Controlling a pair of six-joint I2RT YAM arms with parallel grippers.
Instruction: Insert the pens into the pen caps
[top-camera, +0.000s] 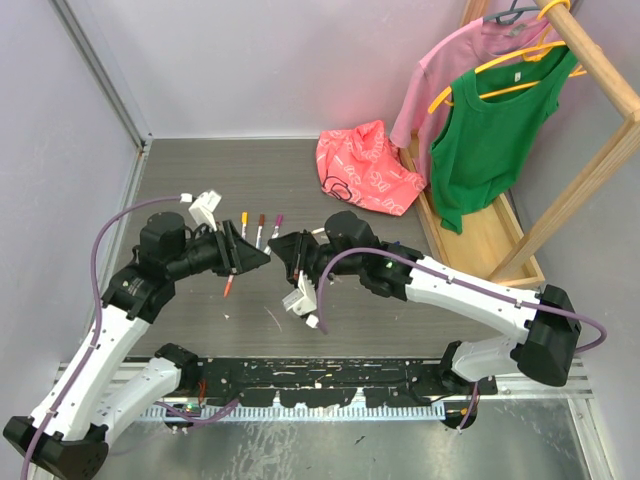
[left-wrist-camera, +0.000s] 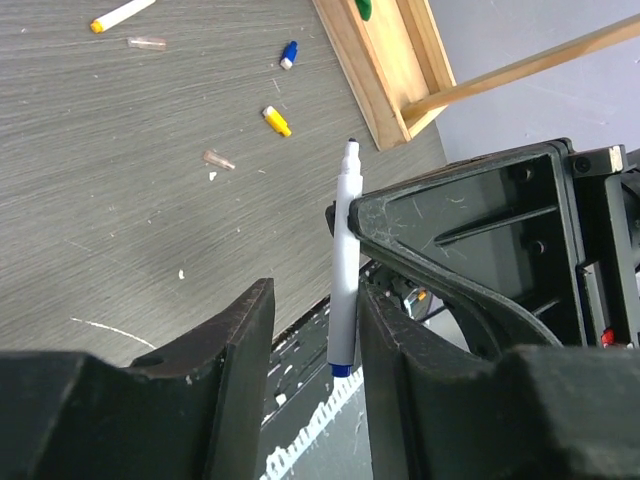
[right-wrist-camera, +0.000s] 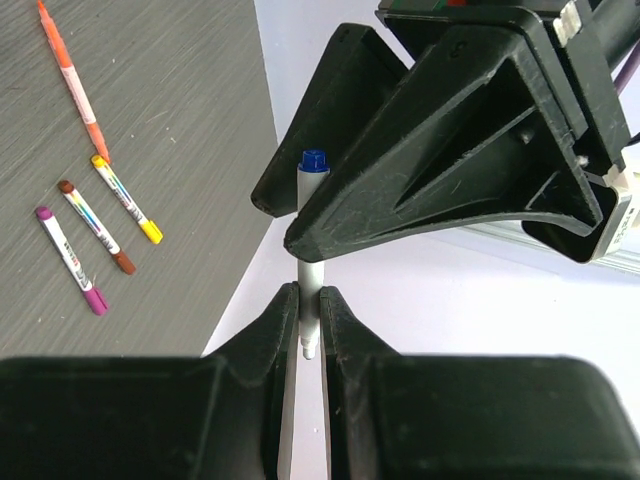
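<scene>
A white pen (left-wrist-camera: 343, 270) with a blue end is held in my right gripper, shut on it, in the space where my two grippers meet (top-camera: 270, 250). My left gripper has its fingers apart around the pen's lower part; in the right wrist view its dark fingers surround the blue end, and whether they touch it is unclear. Orange (right-wrist-camera: 70, 75), yellow (right-wrist-camera: 128, 200), brown (right-wrist-camera: 96, 227) and purple (right-wrist-camera: 72, 260) pens lie on the table. A small yellow cap (left-wrist-camera: 276, 121) and a blue cap (left-wrist-camera: 289, 55) lie apart.
A pink cloth (top-camera: 365, 170) lies at the back right, beside a wooden rack (top-camera: 515, 260) with hanging clothes. Small clear and white bits lie on the table (left-wrist-camera: 150, 240). The front middle of the table is mostly clear.
</scene>
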